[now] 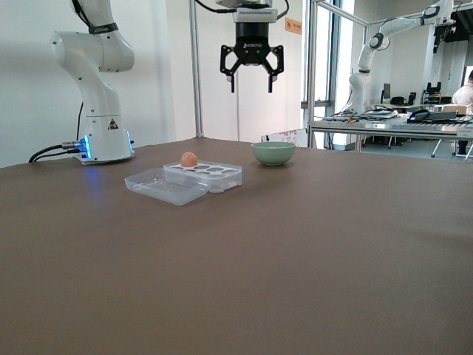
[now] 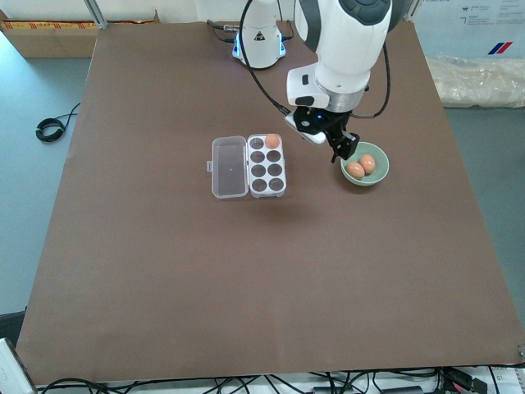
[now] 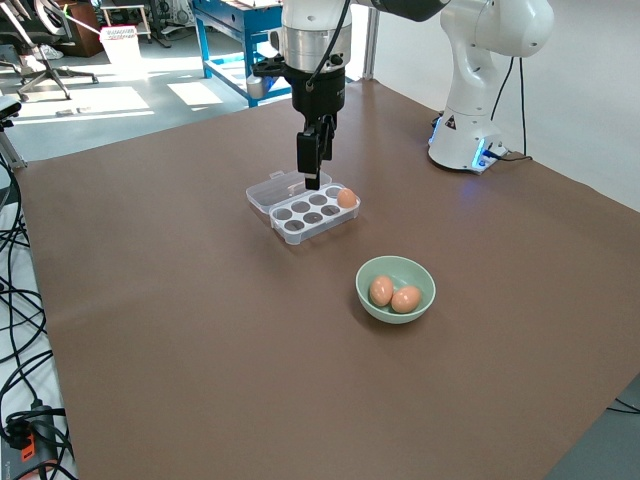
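My gripper hangs empty above the table, fingers apart, between a clear egg box and a green bowl. The egg box lies with its lid folded open and holds one brown egg in a corner hollow; the other hollows are empty. The pale green bowl stands apart from it with two brown eggs inside; in the left view it is at the box's right.
The brown table is mostly bare. The white robot base stands at the back with cables behind it. Cables run along the table's near edge in the left view.
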